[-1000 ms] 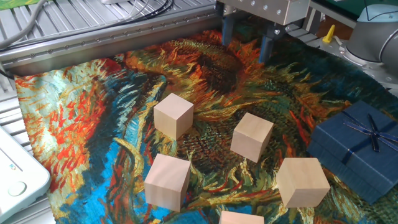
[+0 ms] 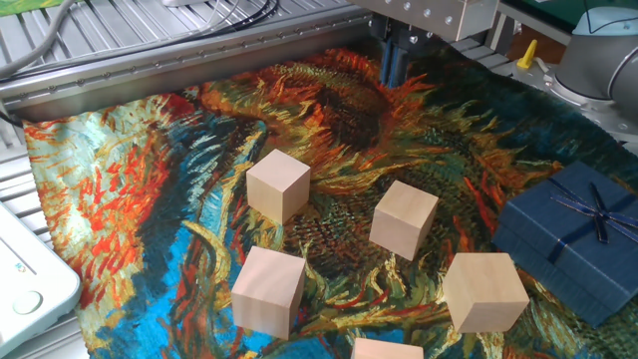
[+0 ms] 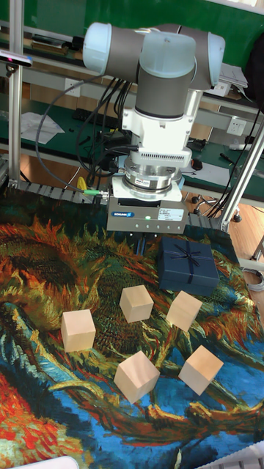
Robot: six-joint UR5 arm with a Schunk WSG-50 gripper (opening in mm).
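My gripper [image 2: 394, 82] is above the far part of the patterned cloth in exterior view 2, its dark fingers together and nothing showing between them. It stands apart from every block. Several plain wooden cubes lie spread on the cloth: one at the left back [image 2: 278, 186], one near the middle [image 2: 404, 219], one at the left front [image 2: 268, 292], one at the right front [image 2: 485, 291], and one cut off by the bottom edge [image 2: 387, 349]. All of them show whole in exterior view 3, where the gripper [image 3: 140, 251] is behind them.
A dark blue gift box [image 2: 573, 239] with a ribbon bow sits to the right of the cubes. A metal rail [image 2: 189, 72] runs along the back left, and a white device [image 2: 30, 274] is at the left edge. The cloth's left part is otherwise clear.
The gripper's fingers were wide apart one second ago, and are now together. The cubes and the box have not moved.
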